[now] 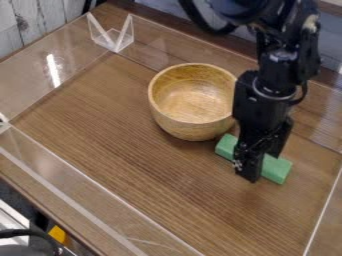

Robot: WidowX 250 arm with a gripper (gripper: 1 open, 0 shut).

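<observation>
My black gripper (253, 155) hangs low over a green block (277, 170) on the right side of the table, its fingers open and reaching down around the middle of the block. The block lies flat and slanted, partly hidden by the fingers. Just left of it, a wooden bowl (191, 92) stands empty on the table.
The wooden tabletop (107, 170) is clear at the left and front. A clear plastic V-shaped piece (111, 36) stands at the back left. Cables and a yellow object lie beyond the lower-left edge.
</observation>
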